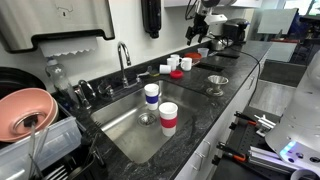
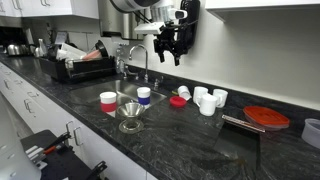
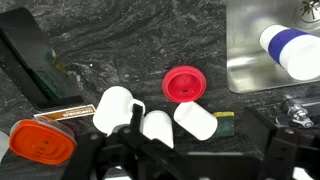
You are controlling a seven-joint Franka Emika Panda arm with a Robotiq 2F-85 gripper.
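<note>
High above the dark counter hangs my gripper [image 2: 168, 56], open and empty, its fingers pointing down. From the wrist view, a small red dish [image 3: 184, 84] lies below the open fingers, with a white cup on its side [image 3: 196, 122] close by. White mugs [image 3: 116, 108] stand to the left of these. A white cup with a blue band [image 2: 144, 97] is by the sink, and a white cup with a red band [image 2: 108, 101] stands nearer the front. Nearby is a shiny steel footed bowl [image 2: 131, 117].
The steel sink [image 1: 135, 128] has a tall faucet [image 1: 123, 60] behind it. A dark shallow tray [image 2: 240, 131] and an orange-red lid [image 2: 266, 117] lie beyond the mugs. A loaded dish rack [image 1: 55, 140] borders the sink. Bare counter lies in front of the red dish.
</note>
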